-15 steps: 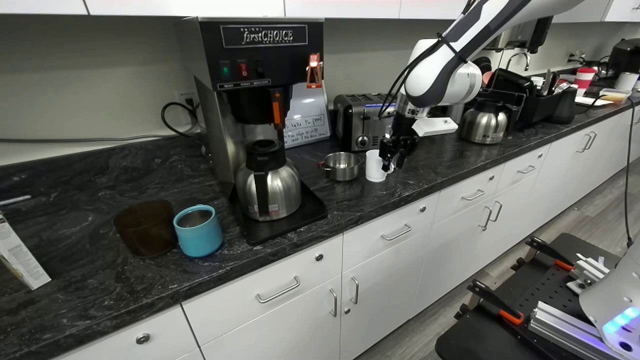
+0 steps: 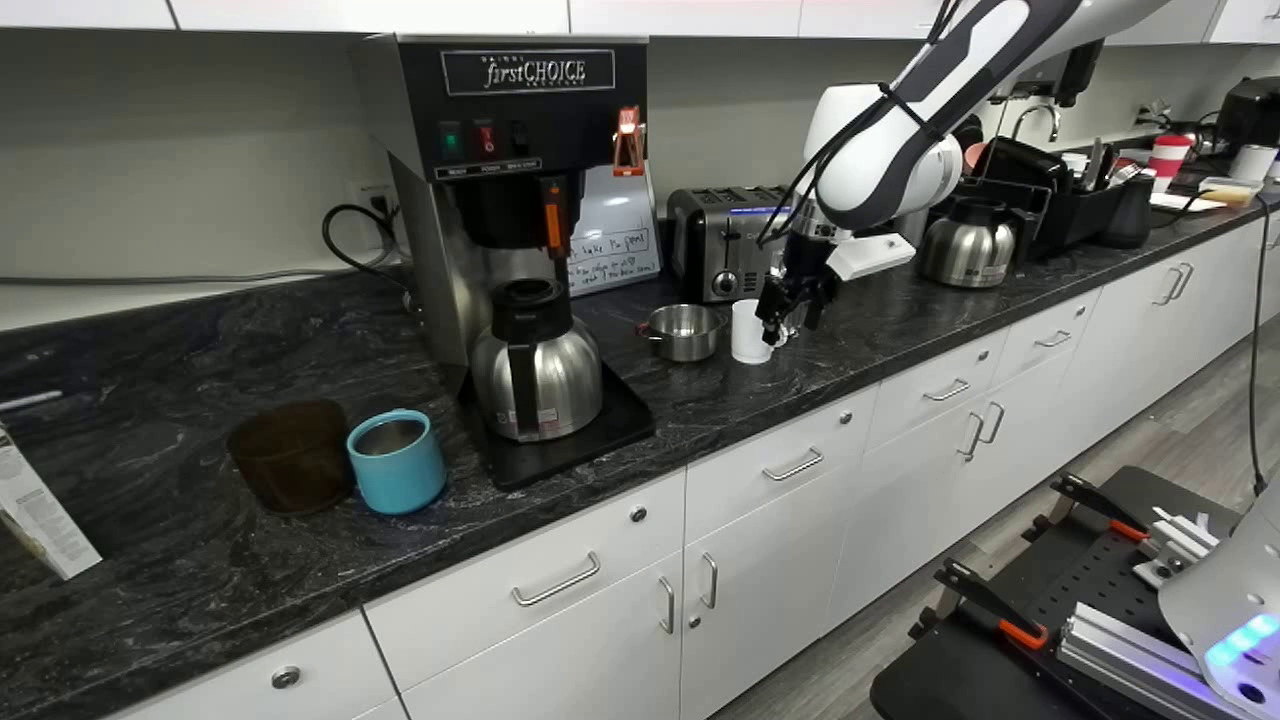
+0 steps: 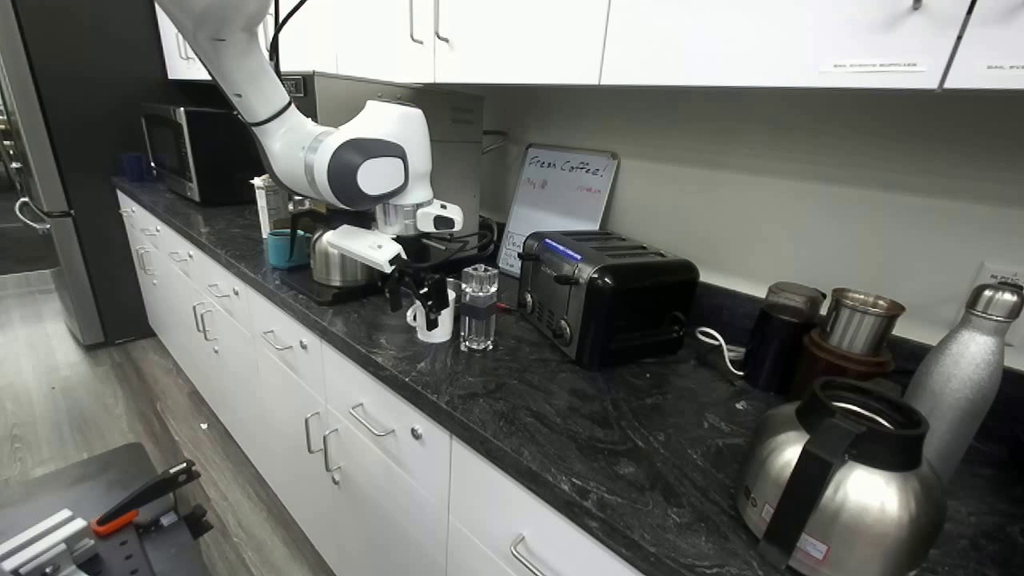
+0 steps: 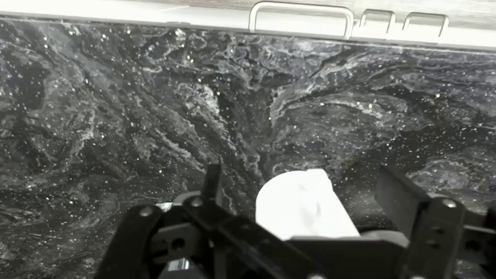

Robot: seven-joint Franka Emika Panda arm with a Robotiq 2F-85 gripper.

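A white mug (image 2: 749, 336) stands upright on the dark counter, its handle (image 3: 413, 314) toward the counter's front edge in the second exterior view. My gripper (image 2: 786, 336) is open right at the mug, pointing down. In the wrist view the white mug (image 4: 297, 204) shows between the widely spread fingers, with a gap on either side of it. Part of the mug is hidden behind the gripper's linkage in that view. Neither finger touches the mug.
Close to the mug stand a clear grinder-like container (image 3: 478, 307) and a small steel pot (image 2: 686, 334). A toaster (image 3: 605, 293) is behind them. The coffee maker (image 2: 414, 252) with its carafe (image 2: 564, 384) and a teal mug (image 2: 398, 466) stand farther along. Bare counter lies along the front edge.
Over the last second the gripper has shifted slightly, and its fingers look farther apart around the mug. The mug stays in the same place.
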